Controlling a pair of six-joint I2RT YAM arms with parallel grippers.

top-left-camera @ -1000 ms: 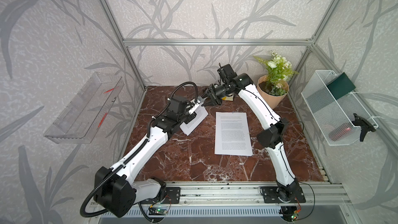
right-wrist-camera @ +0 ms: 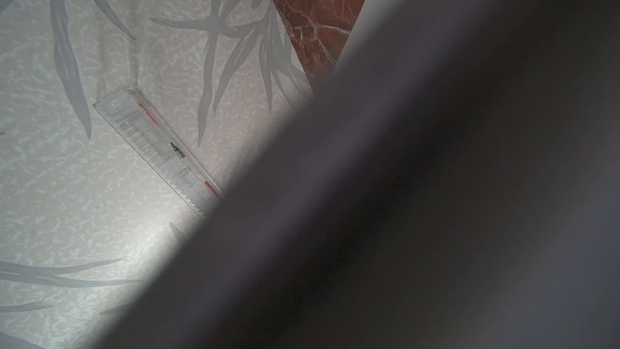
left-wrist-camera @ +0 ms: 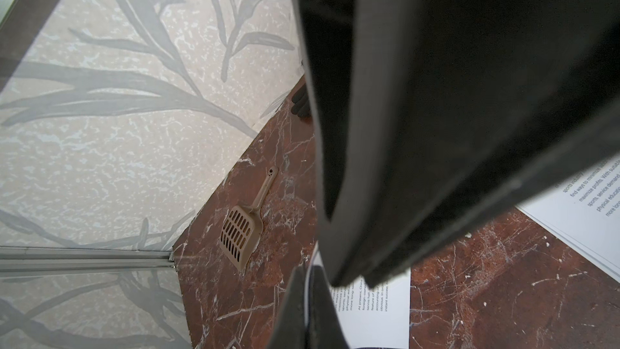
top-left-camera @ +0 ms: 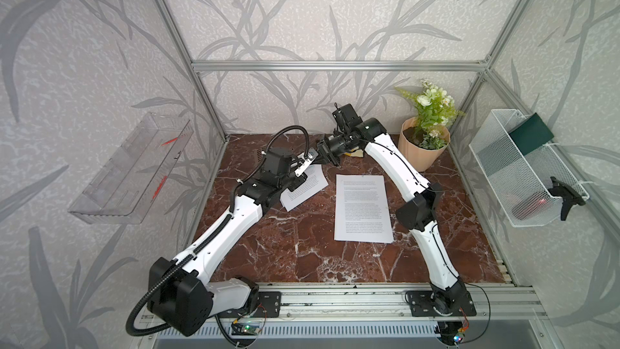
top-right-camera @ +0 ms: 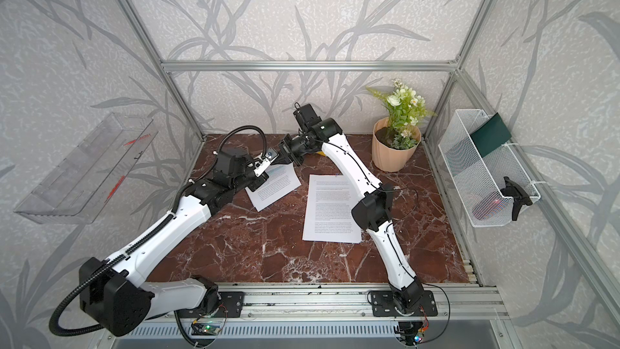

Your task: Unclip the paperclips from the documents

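A tilted printed document [top-left-camera: 304, 188] hangs between my two arms in the top views. My left gripper is shut, with a sheet's white edge running between its fingers. Right above them in the left wrist view, the dark right gripper has its tips close together at the same paper; what lies between them is hidden. A second stack of printed pages [top-left-camera: 363, 208] lies flat on the table. No paperclip can be made out. In the right wrist view a large blurred dark shape covers most of the picture and the right fingers do not show.
A tan slotted scoop [left-wrist-camera: 242, 229] lies on the table near the back wall. A potted plant [top-left-camera: 423, 145] stands at the back right. A clear tray [top-left-camera: 132, 174] hangs left, a white wire basket [top-left-camera: 516, 155] right. The front of the table is clear.
The right arm's wrist has shifted slightly to the left and its gripper leans in closer to the left one. The hanging document has turned a little; the left arm is nearly still.
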